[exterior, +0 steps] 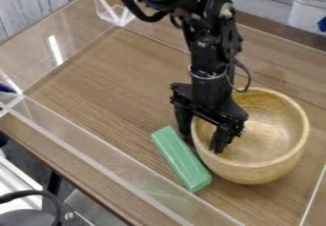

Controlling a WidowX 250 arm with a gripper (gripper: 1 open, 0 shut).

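Note:
My black gripper (pixel 204 127) reaches down from the top of the view to the left rim of a light wooden bowl (pixel 265 149), one finger just outside the rim and the other over the inside. The fingers are open; whether they touch the rim is hard to tell. A green block (pixel 181 158) lies flat on the table just left of the bowl, below the gripper.
The wooden table (pixel 95 96) is clear to the left, with clear strips along its edges. The bowl takes up much of the right side. A dark area with equipment lies beyond the table's lower-left edge.

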